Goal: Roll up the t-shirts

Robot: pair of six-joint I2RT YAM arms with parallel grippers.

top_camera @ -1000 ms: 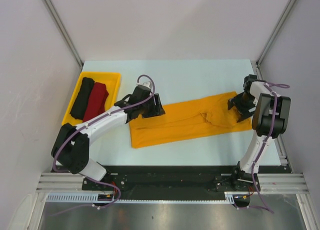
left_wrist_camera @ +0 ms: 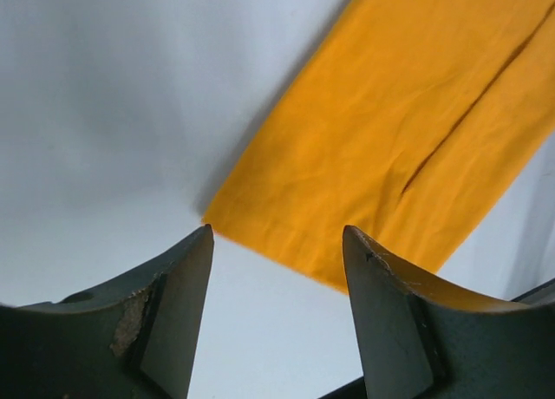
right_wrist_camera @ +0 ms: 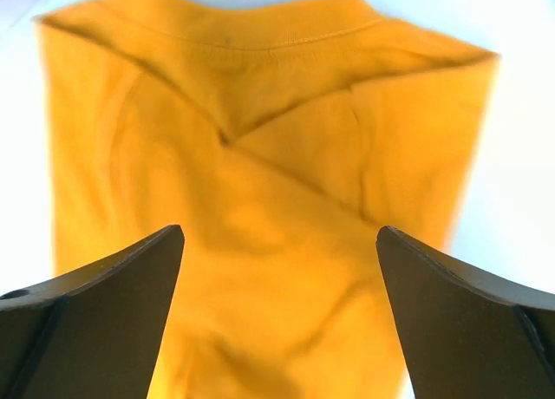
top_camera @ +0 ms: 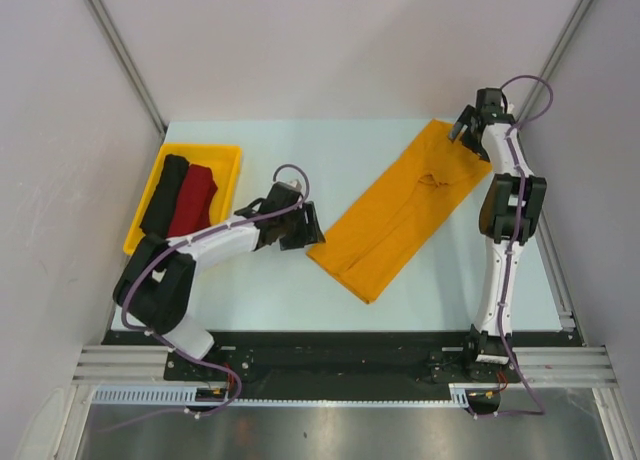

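Observation:
A yellow-orange T-shirt point(top_camera: 395, 215), folded into a long strip, lies slantwise on the table from near centre to the far right. At its lower left end, my left gripper point(top_camera: 312, 226) is open; in the left wrist view a corner of the shirt point(left_wrist_camera: 286, 208) shows beyond the spread fingers point(left_wrist_camera: 186, 277). Above the collar end, my right gripper point(top_camera: 468, 130) stands open. The right wrist view has the collar point(right_wrist_camera: 251, 43) and shoulders stretching past the fingers point(right_wrist_camera: 139, 286), with no cloth visibly pinched.
A yellow bin point(top_camera: 232, 165) at the left holds a black roll point(top_camera: 165, 195) and a dark red roll point(top_camera: 193, 200). White table point(top_camera: 270, 290) is otherwise bare to the left and in front of the shirt.
The shirt has turned from nearly level to a steep slant, its collar end moving away towards the back. My right gripper moved back with that end; the left one dipped a little lower.

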